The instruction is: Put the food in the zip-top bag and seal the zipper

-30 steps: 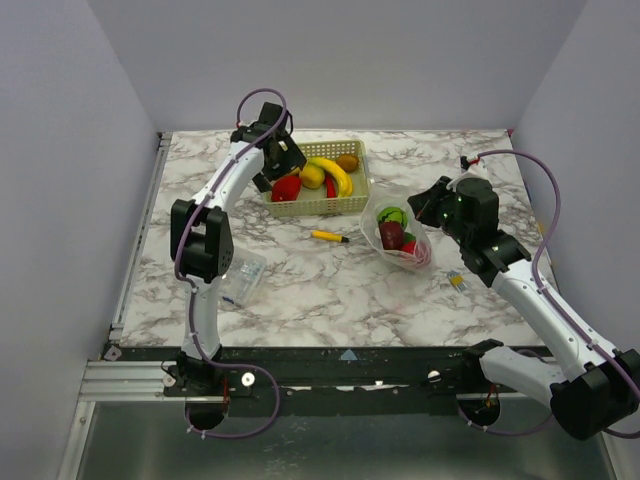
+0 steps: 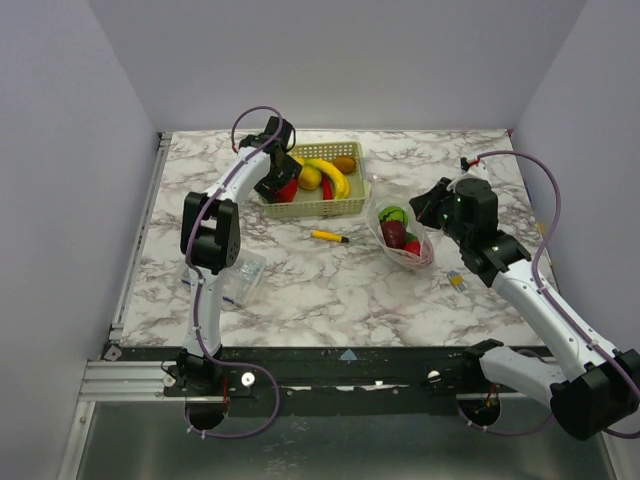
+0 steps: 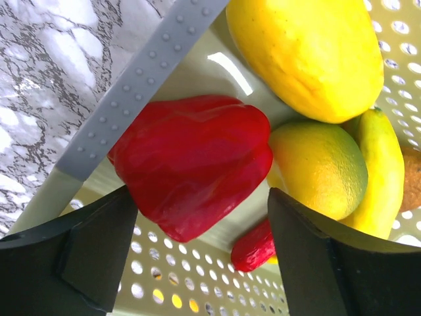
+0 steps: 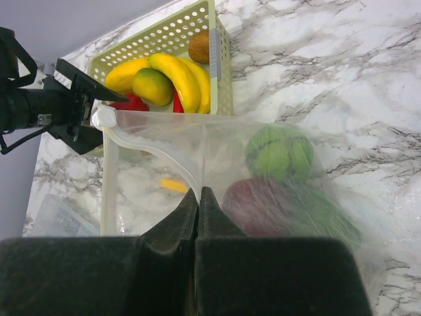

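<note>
A red bell pepper lies in the green basket beside a mango, a yellow-green fruit, bananas, a red chili and a brown round fruit. My left gripper is open, its fingers down either side of the pepper's lower part. My right gripper is shut on the rim of the clear zip bag, which holds green produce and dark red and red items.
A yellow-handled tool lies between basket and bag. A clear flat container or bag lies front left. A small yellow item lies right of the bag. The front middle is clear.
My left gripper has moved down and slightly toward the front onto the red pepper in the basket. The right arm and bag are almost unchanged.
</note>
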